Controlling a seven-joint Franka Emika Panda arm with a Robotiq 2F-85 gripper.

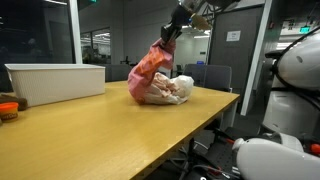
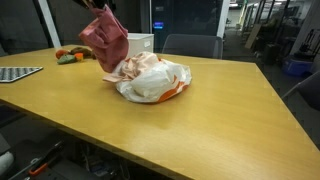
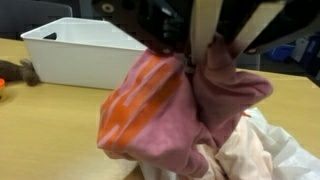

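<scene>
A pink cloth with orange patches hangs from my gripper, which is shut on its upper end. In the second exterior view the cloth dangles just left of a white plastic bag, its lower edge close to the bag's pale pink contents. The wrist view has the bunched cloth below the fingers, covering their tips. Part of the white bag shows beneath it at the lower right.
A white bin stands at the table's far left. An orange tub is near the left edge. Chairs stand behind the table, whose front and right areas are clear.
</scene>
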